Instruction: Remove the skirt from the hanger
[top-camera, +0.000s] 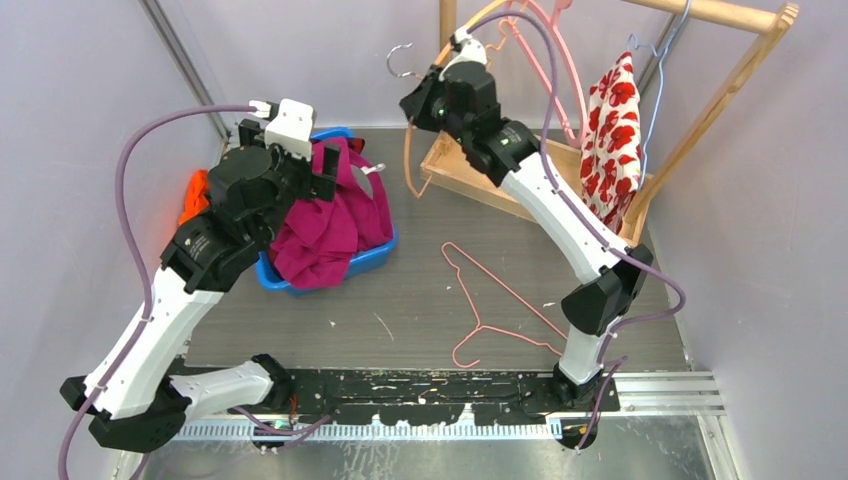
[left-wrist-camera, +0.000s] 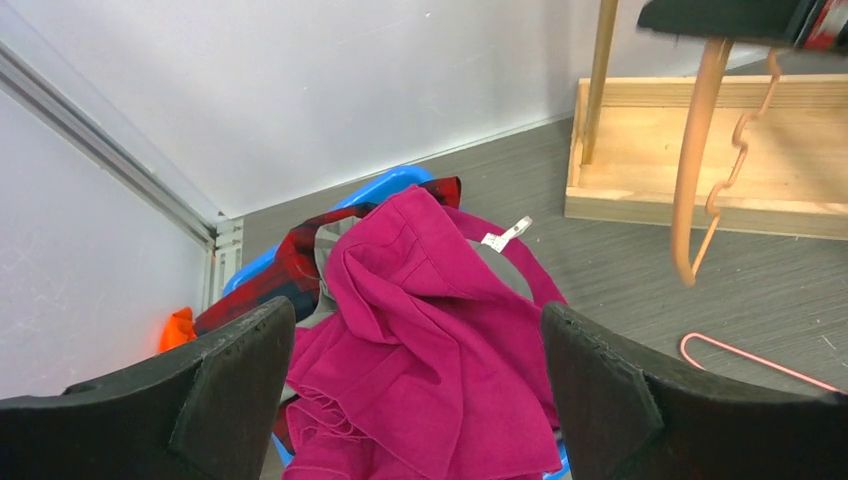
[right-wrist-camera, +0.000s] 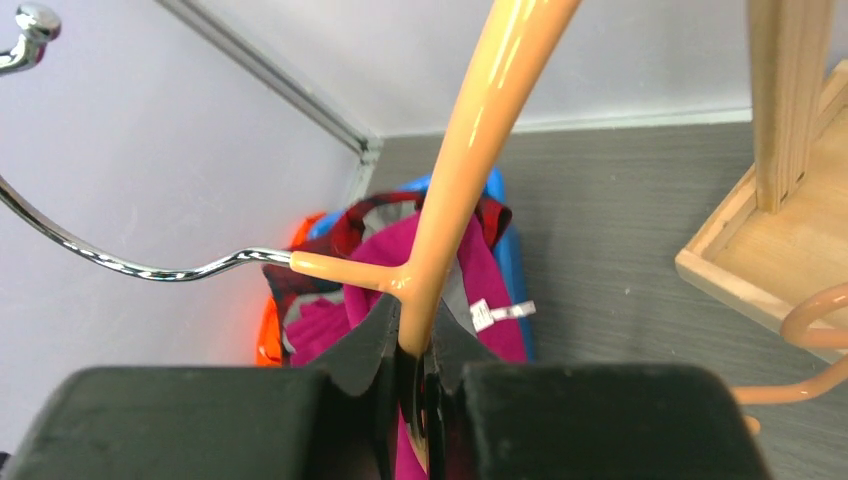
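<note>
A magenta garment (left-wrist-camera: 410, 340), which may be the skirt, lies heaped in the blue basket (top-camera: 375, 258), and no hanger shows in it. Over that basket my left gripper (top-camera: 325, 160) stands open; in the left wrist view nothing is between its fingers. An orange hanger (right-wrist-camera: 460, 170) with a metal hook is clamped in my right gripper, which is shut on it near the hook's base. No cloth hangs from this hanger. In the top view the right gripper (top-camera: 425, 105) is up in front of the wooden rack, right of the basket.
Red-flowered cloth (top-camera: 610, 140) hangs from a blue hanger on the wooden rack (top-camera: 740, 90) at right. Pink hangers (top-camera: 570, 60) hang there too. A pink hanger (top-camera: 475, 300) lies on the floor. Orange cloth (top-camera: 195, 197) sits left of the basket.
</note>
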